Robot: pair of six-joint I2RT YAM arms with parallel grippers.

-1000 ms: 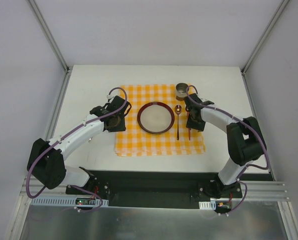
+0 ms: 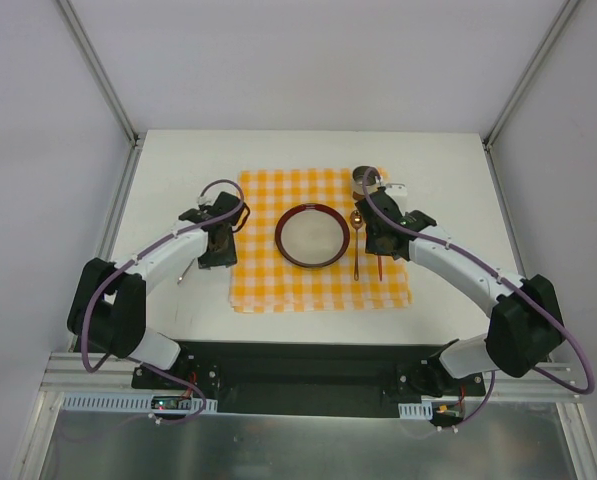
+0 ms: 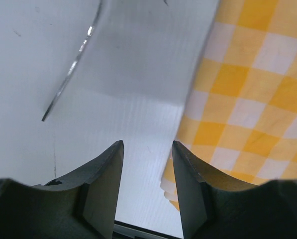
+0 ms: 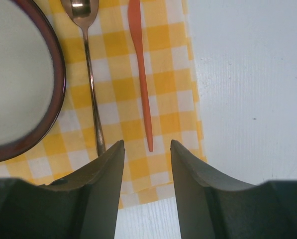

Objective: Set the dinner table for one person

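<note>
A dark-rimmed plate sits mid-cloth. Right of it lie a spoon and a red knife, side by side. A steel cup stands at the cloth's back right. My left gripper is open over the cloth's left edge; a thin silver utensil lies on the bare table near it, its top part out of clear view. My right gripper hangs above the knife and spoon, its fingers apart with nothing between them.
Bare white table surrounds the checked cloth, with free room at the back left and front. Walls and rails border both sides.
My left arm has moved left, off the cloth toward the loose utensil. My right arm has risen and shifted slightly left over the cloth's right part.
</note>
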